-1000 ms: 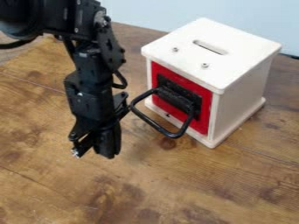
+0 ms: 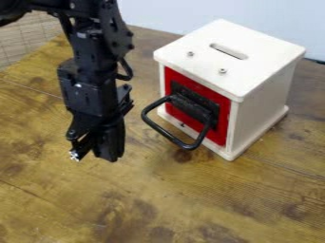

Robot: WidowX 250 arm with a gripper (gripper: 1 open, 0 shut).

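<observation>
My black gripper [image 2: 94,146] hangs low over the wooden table on the left, pointing down, left of a white box [image 2: 259,104] with a red front panel [image 2: 221,131]. A black U-shaped handle [image 2: 184,143] juts out from that panel toward the gripper, apart from it. The fingertips are dark and small, so how far apart they stand is unclear.
The table [image 2: 152,204] is bare in front of the box and gripper. The box has a slot [image 2: 227,50] in its top. A pale wall is behind, and a woven surface shows at the far left.
My gripper and arm have moved slightly left and upward, away from the handle. The box and handle look unchanged.
</observation>
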